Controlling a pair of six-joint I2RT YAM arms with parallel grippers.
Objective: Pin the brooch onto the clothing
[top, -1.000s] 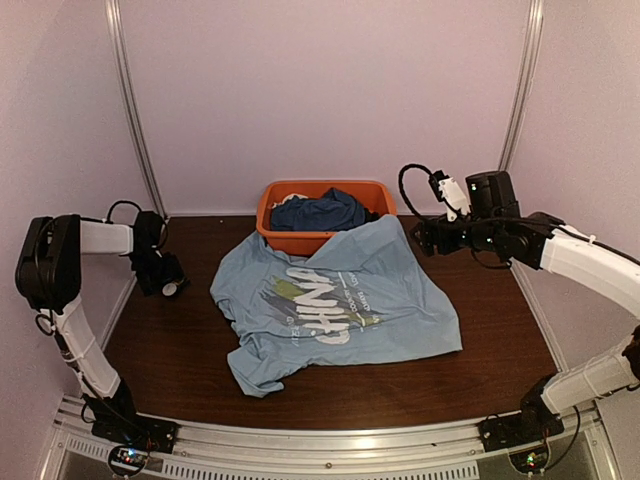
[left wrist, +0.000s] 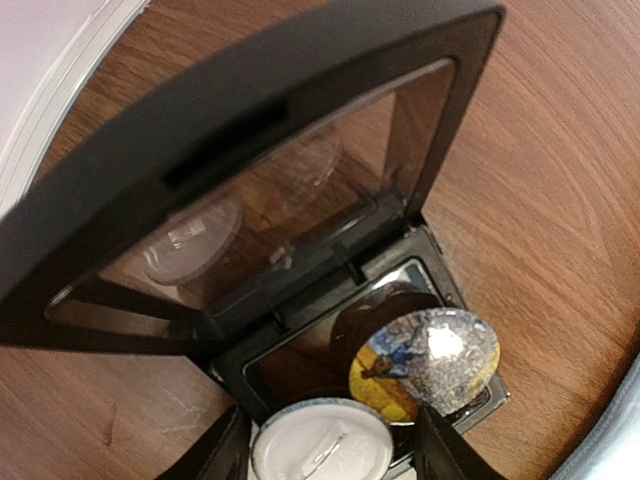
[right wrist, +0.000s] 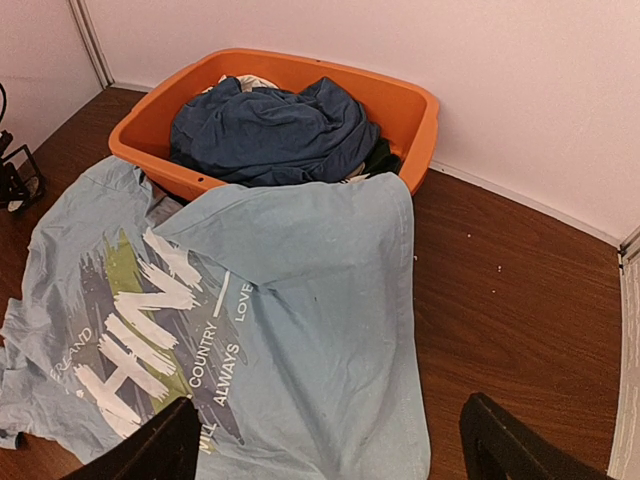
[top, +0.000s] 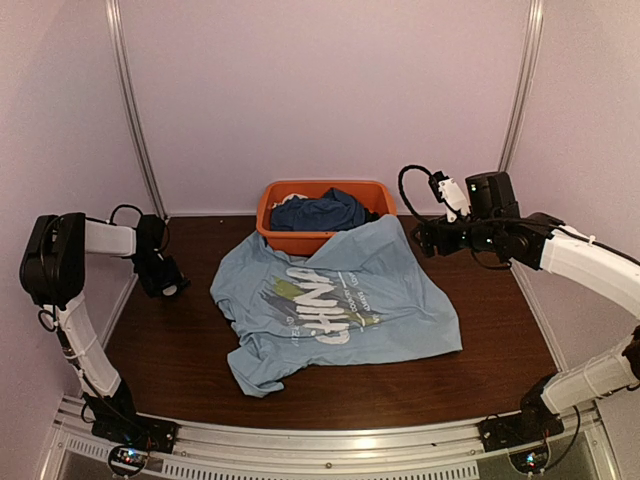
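A round white brooch [left wrist: 322, 444] with a pin on its back sits at the front of a black case [left wrist: 437, 262] in the left wrist view. My left gripper is around this brooch, its fingers [left wrist: 226, 452] on either side and a small gap showing at the right one. A second brooch [left wrist: 425, 362], glossy with a blue and yellow picture, rests in the case. The light blue shirt [top: 335, 300] is spread across the middle of the table. Beyond its right back edge, my right gripper hangs open and empty.
An orange bin [top: 345, 187] holding dark clothing [top: 320, 211] stands behind the shirt, whose upper edge leans against it. The case's clear lid [left wrist: 250, 200] stands raised. Table surface is bare right of the shirt and along the front.
The left arm has shifted slightly to the right over the last second. Shirt, bin and right arm look unmoved.
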